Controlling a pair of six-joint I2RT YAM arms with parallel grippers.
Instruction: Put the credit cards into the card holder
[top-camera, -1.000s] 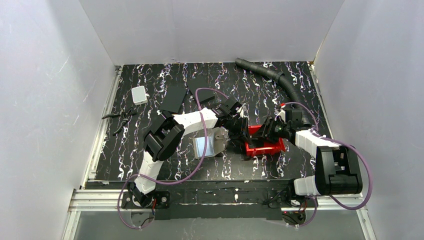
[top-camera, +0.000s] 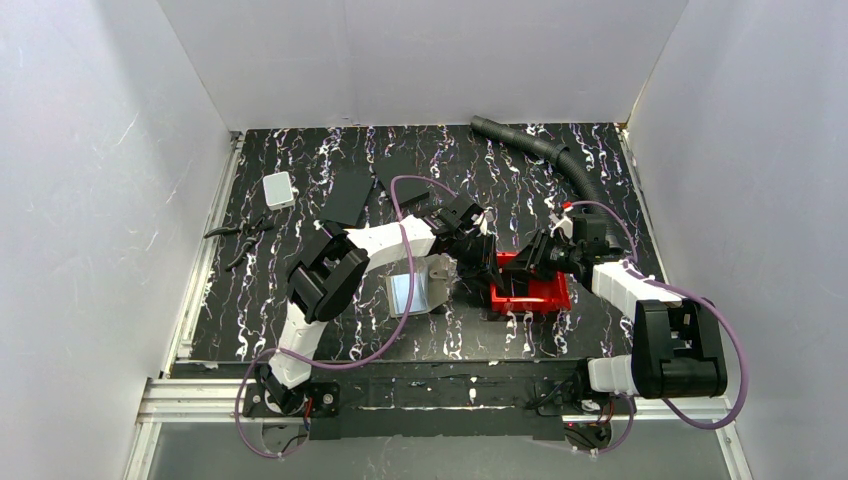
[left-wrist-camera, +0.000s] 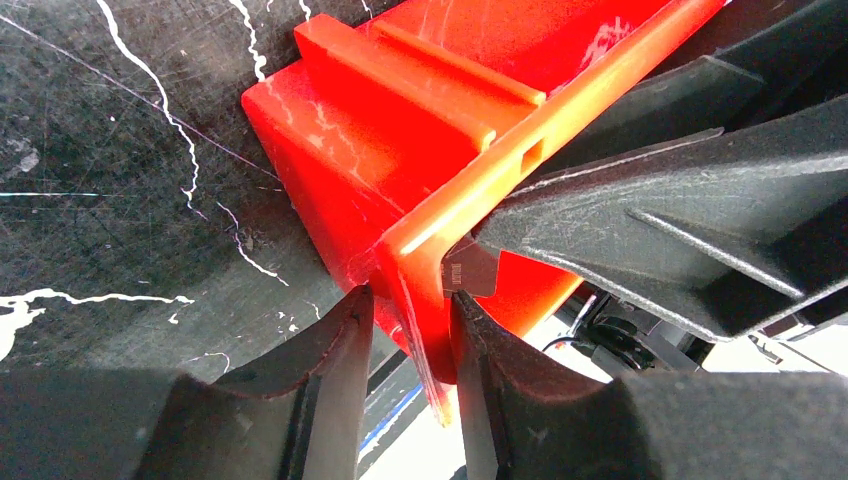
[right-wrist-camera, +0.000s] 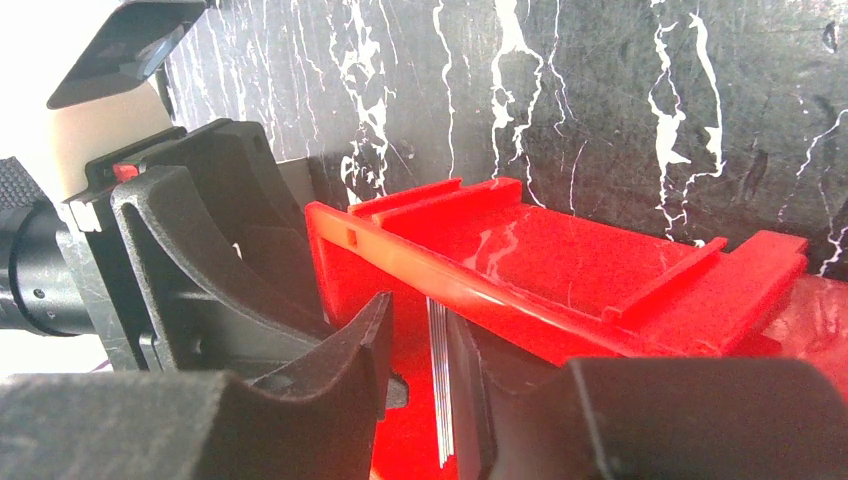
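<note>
The red card holder (top-camera: 530, 303) is an open frame at the right front of the table. My left gripper is shut on its end wall, which fills the gap between the fingers. Inside the holder is a thin stack of cards (right-wrist-camera: 439, 385), seen edge-on. My right gripper reaches in with a finger on either side of this stack. It is part open: the cards lie near one finger, while red holder shows between them and the other. A dark card face (left-wrist-camera: 472, 268) with a small pattern shows behind the wall in the left wrist view.
A white-and-blue item (top-camera: 408, 294) lies under the left arm. Two dark flat panels (top-camera: 347, 198) rest behind it. A black hose (top-camera: 535, 146) curves along the back right. Black pliers (top-camera: 240, 236) and a white box (top-camera: 279, 190) are at left.
The holder has turned slightly and now lies straighter than about a second ago, when its right side slanted upward. The right arm shifted a little; the left arm looks still.
</note>
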